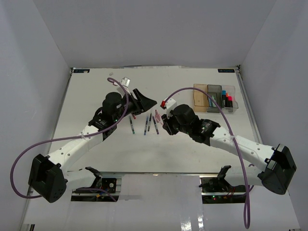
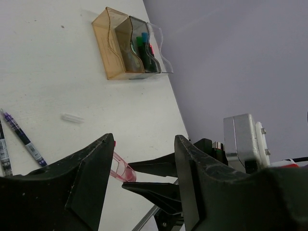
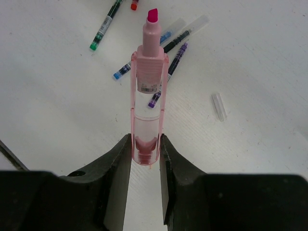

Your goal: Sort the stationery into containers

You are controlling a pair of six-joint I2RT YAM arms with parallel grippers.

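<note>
My right gripper (image 1: 164, 123) is shut on a pink highlighter (image 3: 149, 72), held upright in the right wrist view. My left gripper stands open, left of it, nothing between its fingers. Several pens lie on the table: a green one (image 3: 103, 30), a purple one (image 3: 176, 61), a blue one (image 3: 121, 71) and a red one (image 3: 134, 4). A clear cap (image 2: 72, 118) lies apart from them. The container (image 1: 200, 97) at the back right has compartments, some holding pens or markers.
The table (image 1: 96, 86) is clear at the back left and along the front middle. Grey walls rise at both sides, and a metal rail runs along the table's edges.
</note>
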